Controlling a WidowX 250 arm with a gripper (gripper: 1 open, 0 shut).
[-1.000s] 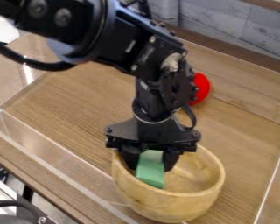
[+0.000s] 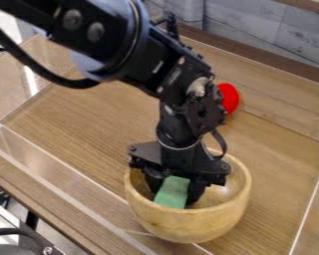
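My black gripper (image 2: 171, 171) reaches down into a light wooden bowl (image 2: 191, 221) near the front of the table. It is shut on a light green object (image 2: 171, 194), which sits low inside the bowl between the fingers. The object's lower part and the fingertips are partly hidden by the bowl and gripper.
A red round object (image 2: 227, 99) lies behind my arm at the right. The wooden tabletop (image 2: 80, 134) is otherwise clear at the left and right. A grey wall runs along the back, and the table's edge crosses the lower left.
The gripper and green object have sunk slightly lower and rightward in the bowl. The bowl appears shifted a little to the left.
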